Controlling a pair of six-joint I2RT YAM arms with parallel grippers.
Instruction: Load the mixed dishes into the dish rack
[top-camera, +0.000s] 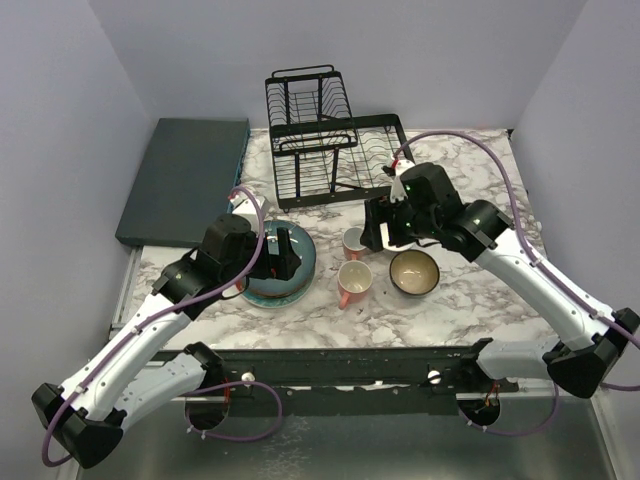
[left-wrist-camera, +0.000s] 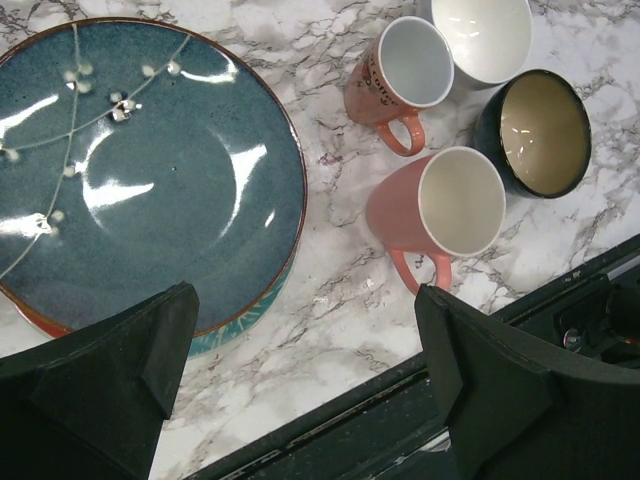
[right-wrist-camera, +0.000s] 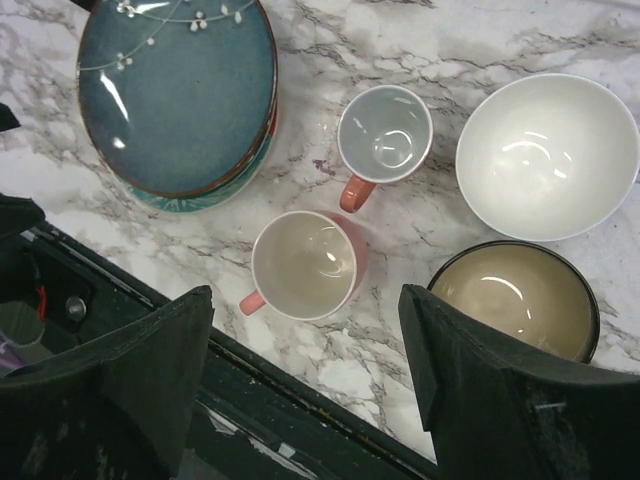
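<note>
Stacked plates (left-wrist-camera: 160, 170) lie left of two pink mugs, the larger (right-wrist-camera: 305, 262) nearer the front edge, the smaller (right-wrist-camera: 385, 135) behind it. A white bowl (right-wrist-camera: 545, 155) and a dark bowl with tan inside (right-wrist-camera: 515, 295) sit to their right. The black two-tier dish rack (top-camera: 335, 185) stands empty at the back. My left gripper hangs open over the plates' right side, nothing between its fingers. My right gripper is open above the mugs and bowls, holding nothing, partly covering the white bowl in the top view.
A dark flat board (top-camera: 180, 170) lies at the back left. The marble counter (top-camera: 480, 310) is clear at the front right. The counter's front edge (top-camera: 300, 360) runs below the dishes; walls close both sides.
</note>
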